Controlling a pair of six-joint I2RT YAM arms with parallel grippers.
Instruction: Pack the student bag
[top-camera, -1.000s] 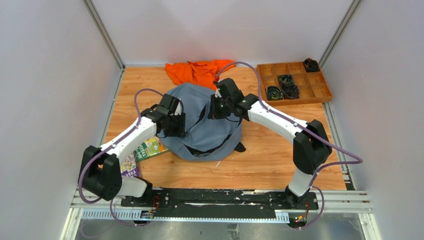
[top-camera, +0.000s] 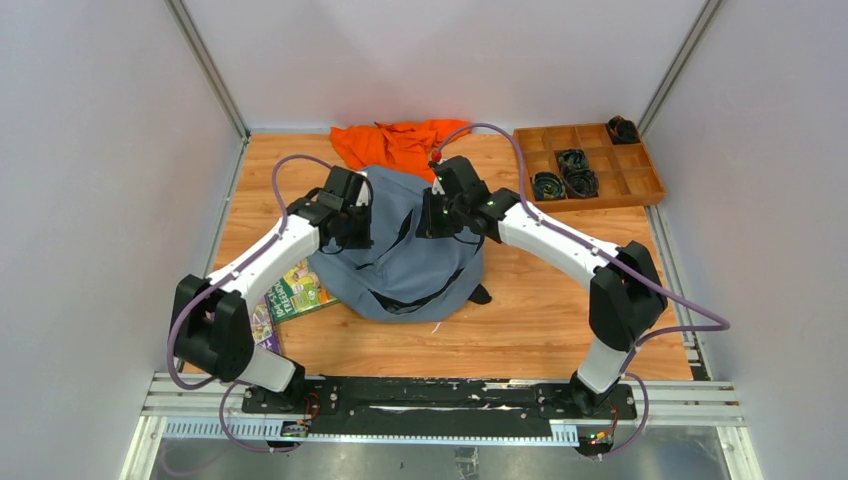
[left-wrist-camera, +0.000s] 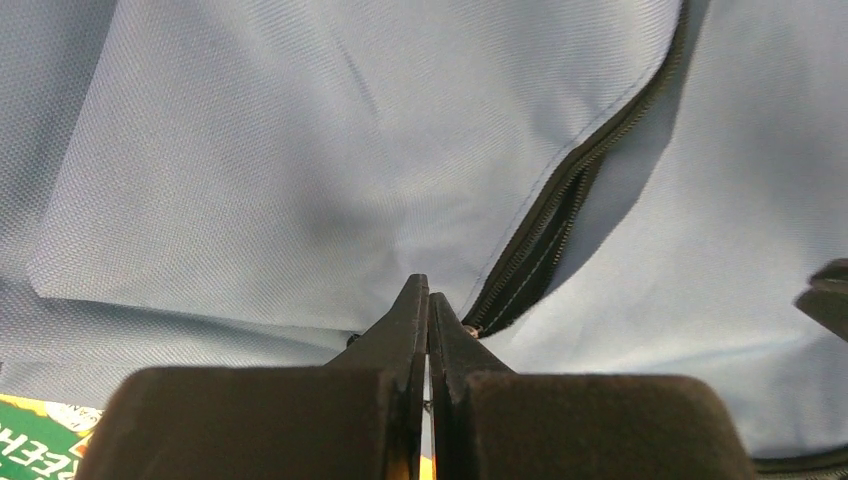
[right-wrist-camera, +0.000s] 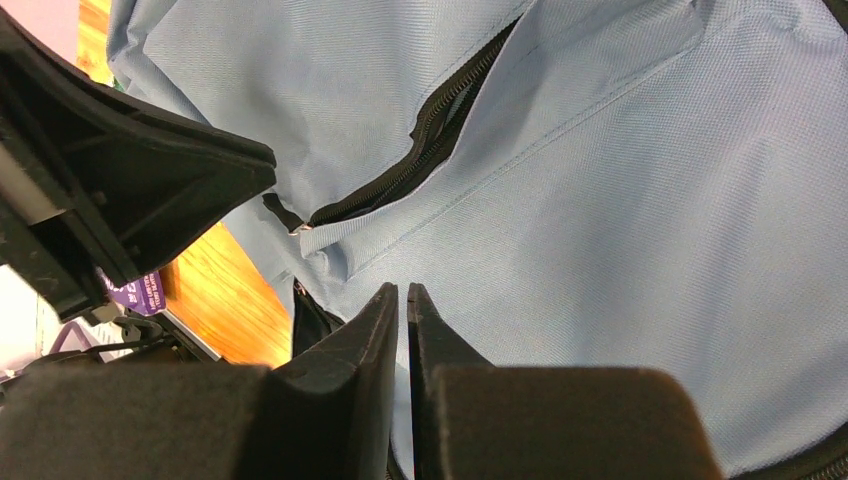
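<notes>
The grey bag lies on the table, a dark zipper running across its folded cloth. In the right wrist view, the black pull tab hangs free from the zipper's lower end. My left gripper is shut with nothing between its fingers, above the bag; the tab lies outside it. From the left wrist, those fingers cover most of the tab, leaving the zipper slider visible beside them. My right gripper is shut and empty over the bag's right part.
An orange cloth lies behind the bag. The wooden divided tray with dark coiled items stands back right. Books, one green and one purple, lie at the left. Bare table extends at the right front.
My left gripper has moved toward the back of the table. Its fingers missed the bag's black pull tab and closed on nothing. The tab stayed at the zipper's end. The right arm stays still.
</notes>
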